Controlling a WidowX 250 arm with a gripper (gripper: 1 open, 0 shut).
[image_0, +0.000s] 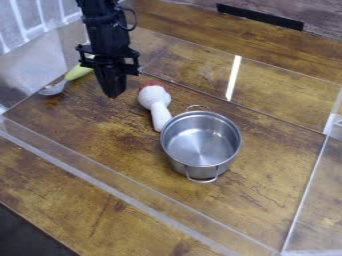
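The black robot arm hangs down at the upper left with its gripper pointing at the wooden table, shut, with no object visible in it. A yellow-green vegetable-like object lies just left of it, partly behind the arm, beside a small silver item. Right of the gripper, a white object with a round head and a narrower end lies on the wood. A steel pot with two loop handles stands at the right of centre.
Clear panels surround the work area, including one at the right. Bare wood fills the front left and the back right.
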